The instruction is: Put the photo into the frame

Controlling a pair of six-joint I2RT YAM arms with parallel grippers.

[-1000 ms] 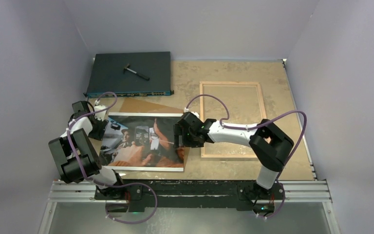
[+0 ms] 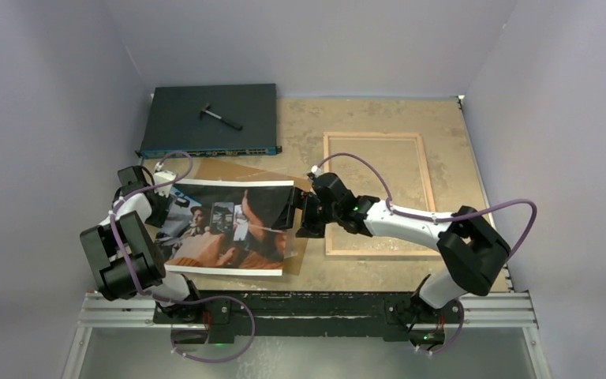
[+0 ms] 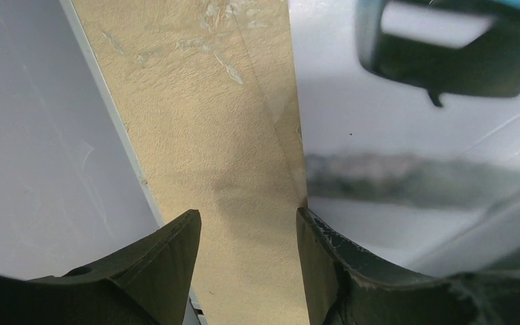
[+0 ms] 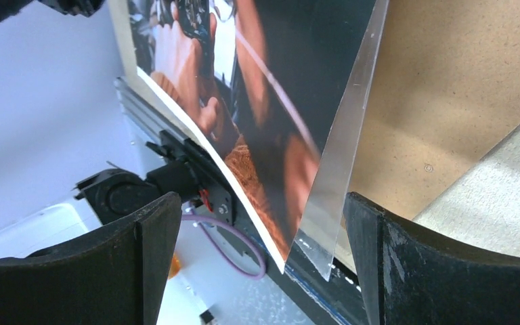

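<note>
The large white-bordered photo point(image 2: 219, 230) lies at the left of the table. A clear sheet point(image 4: 325, 233) shows along its right edge. The pale wooden frame point(image 2: 330, 245) lies at the right, flat and seemingly empty. My right gripper point(image 2: 295, 212) is over the photo's right edge, fingers open; in the right wrist view the photo's corner and the sheet's edge show between its fingers. My left gripper stands at the photo's left edge with its fingers apart. One finger point(image 3: 311, 237) is right by that edge, and only bare table shows between them.
A tan board point(image 2: 237, 170) sticks out from under the photo. Behind it stands a dark box point(image 2: 181, 126) with a hammer point(image 2: 222, 119) on top. Grey walls close in the left, back and right. Bare table point(image 2: 300, 118) shows left of the frame's back corner.
The photo's right edge shows further left than before, and the glare on it has faded. My right forearm moved right. The left arm has barely moved.
</note>
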